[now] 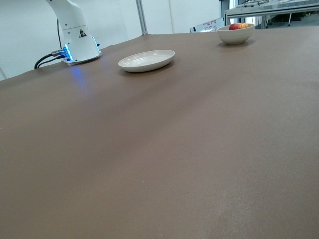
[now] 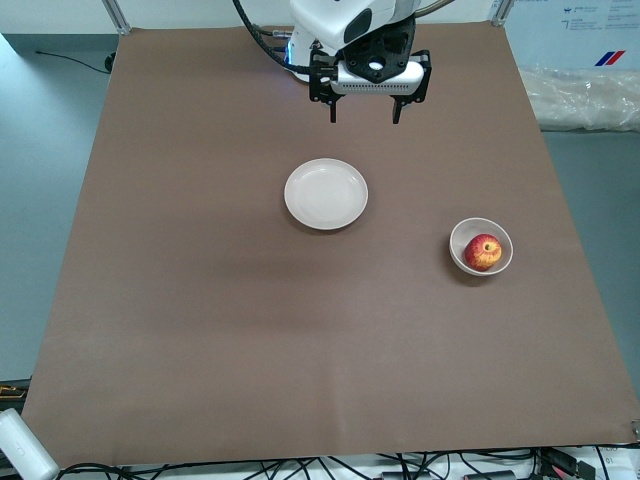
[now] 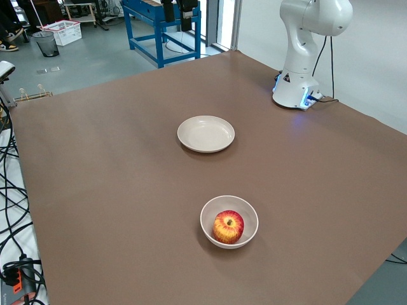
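Observation:
My gripper [image 2: 364, 115] hangs over the far part of the brown table in the left view, its two black fingers apart with nothing between them. In the right view only its lower black part shows at the top edge. Below it lies an empty white plate [image 2: 325, 193] [image 1: 146, 59] [image 3: 205, 133]. To the right in the left view, a red-yellow apple [image 2: 483, 251] [image 3: 228, 226] sits in a white bowl [image 2: 460, 237] [image 1: 236, 36] [image 3: 211, 212], nearer the camera in the right view.
The brown table [image 2: 320, 340] is otherwise clear. Cables [image 3: 13, 197] run beside one edge. The white arm base [image 3: 291, 89] stands at the far edge by a white wall.

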